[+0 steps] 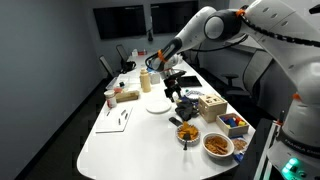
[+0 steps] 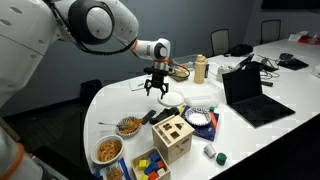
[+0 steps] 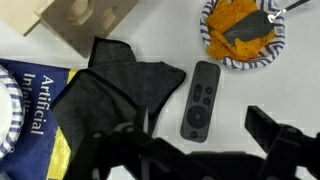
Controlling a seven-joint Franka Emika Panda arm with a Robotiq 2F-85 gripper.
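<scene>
My gripper is open over the table in the wrist view, its dark fingers wide apart at the bottom of the frame. A black remote control lies flat on the white tabletop, roughly between and below the fingers. Just left of it, a crumpled black cloth spreads out, partly hidden by the left finger. In exterior view 2 the gripper hangs above the table, with nothing visible in it.
A bowl of orange pieces with a dark utensil stands above right of the remote. Close by are a wooden box, a bin of colored blocks and another bowl. A laptop stands farther off. The table's front left corner is clear in exterior view 1.
</scene>
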